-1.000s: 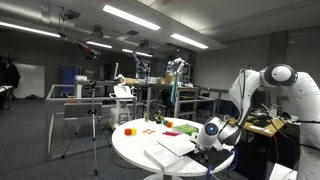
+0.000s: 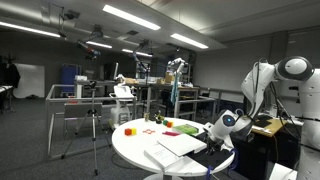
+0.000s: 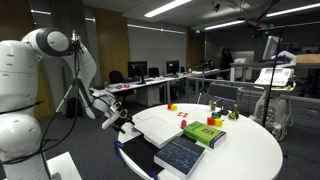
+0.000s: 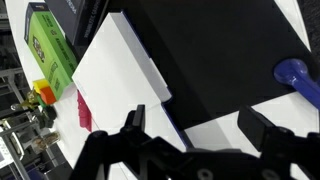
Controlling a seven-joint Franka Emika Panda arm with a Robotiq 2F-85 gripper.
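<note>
My gripper stands open in the wrist view, its two dark fingers wide apart and nothing visible between them. Below it lies a white box-like object (image 4: 120, 65) with a blue side, bordering a flat black surface (image 4: 215, 60). At the right of that view a blue rounded object (image 4: 297, 75) rests on the black surface. From the second exterior view, the gripper (image 3: 128, 127) hovers at the left edge of the round white table, beside the white object (image 3: 157, 130). Its finger detail is too small to read there.
A green box (image 3: 203, 135) and a black box (image 3: 180, 156) stand on the table, with a small red item (image 3: 184, 124) near them. Colourful pieces (image 3: 214, 121) lie farther back. The table's right side is clear. A tripod (image 2: 94, 115) stands on the floor.
In the first exterior view my arm has drawn back to the right, and its wrist part has risen slightly. The objects on the table look unchanged.
</note>
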